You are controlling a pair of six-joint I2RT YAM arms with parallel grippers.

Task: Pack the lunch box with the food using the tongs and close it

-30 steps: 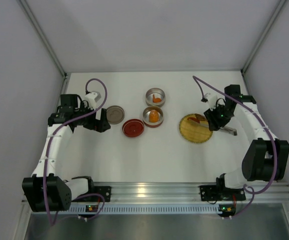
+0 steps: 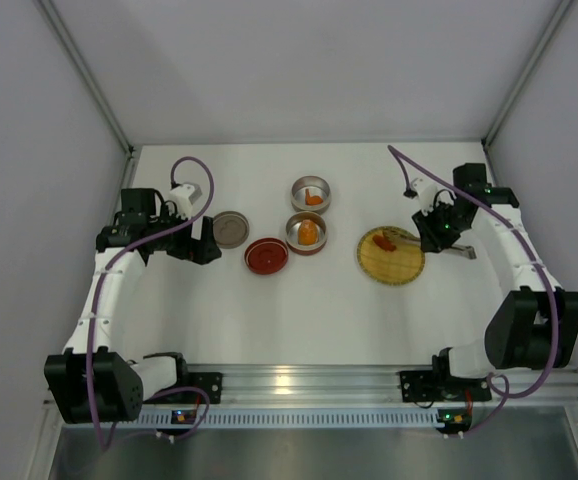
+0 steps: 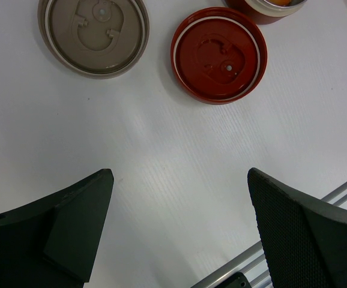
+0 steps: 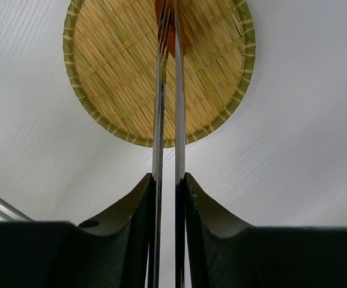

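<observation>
Metal tongs are clasped in my right gripper, its fingers pressed on both arms. Their tips reach an orange-red piece of food on the round woven tray; whether they grip it I cannot tell. Near the middle of the table stand a red bowl and, behind it, a grey-brown bowl, each with orange food inside. The red lid and grey-brown lid lie flat to the left. Over the left side, my left gripper is open and empty.
A metal rail runs along the table's front edge. Bare white tabletop spreads in front of the lids and bowls, and also between the bowls and the woven tray.
My right gripper has shifted slightly on the top view's right side, and the tongs have moved with it. More of the orange-red food now shows. The left arm and bowls have stayed still.
</observation>
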